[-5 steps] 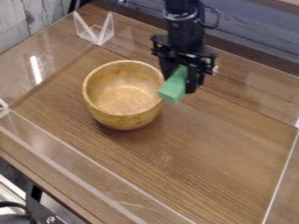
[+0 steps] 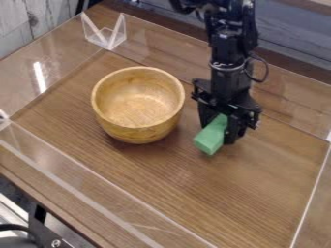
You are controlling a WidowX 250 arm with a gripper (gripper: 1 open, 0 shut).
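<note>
My gripper, a black arm reaching down from the top centre, is shut on a green object that hangs low over the wooden table, right of centre. A wooden bowl sits to the left of the gripper, apart from the green object.
A clear plastic holder stands at the back left. The front and right of the table are bare wood. Dark cables or fittings show at the lower left corner.
The gripper with the green object has moved right and down, away from the bowl's upper right side, over about the last second. The bowl looks unmoved.
</note>
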